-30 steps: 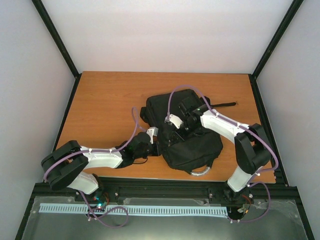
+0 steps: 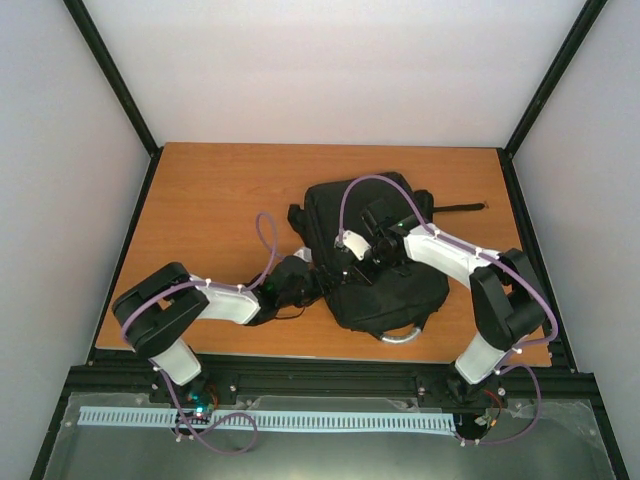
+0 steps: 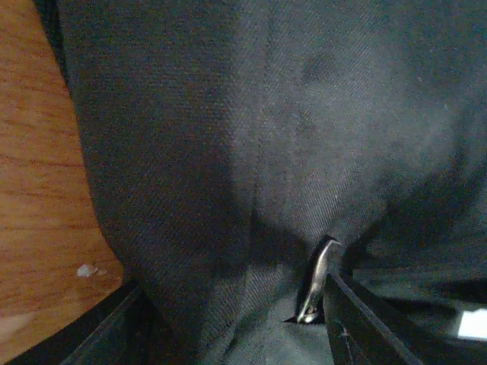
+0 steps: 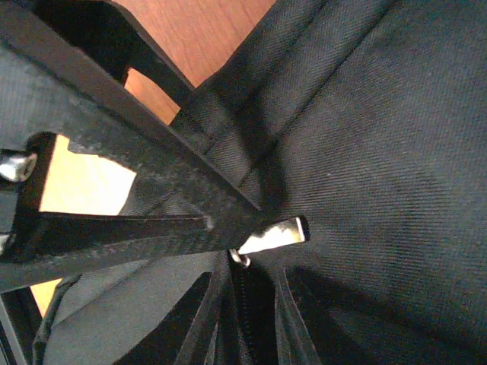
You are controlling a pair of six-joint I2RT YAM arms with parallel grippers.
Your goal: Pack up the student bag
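Observation:
The black student bag (image 2: 388, 300) lies on the right half of the table. My left gripper (image 2: 328, 280) is at its left edge, open, with dark fabric between its spread fingers. A metal zipper pull (image 3: 316, 280) shows beside its right finger. In the right wrist view, the left gripper's fingers (image 4: 144, 163) reach in from the left, their tips close to the shiny pull (image 4: 270, 237). My right gripper is over the bag, its fingers part open. A zipper seam (image 4: 243, 315) runs between its fingers; whether they touch the fabric is hidden.
Both grippers work close together over the bag, with little room between them. A black strap (image 2: 460, 208) stretches out to the right, and a light handle (image 2: 400, 336) is at the front. The wooden table (image 2: 225, 195) is bare on the left and at the back.
The left arm has moved right, bringing its gripper further onto the bag's edge. The bag and its strap have shifted slightly right and toward the back. The right arm has barely moved.

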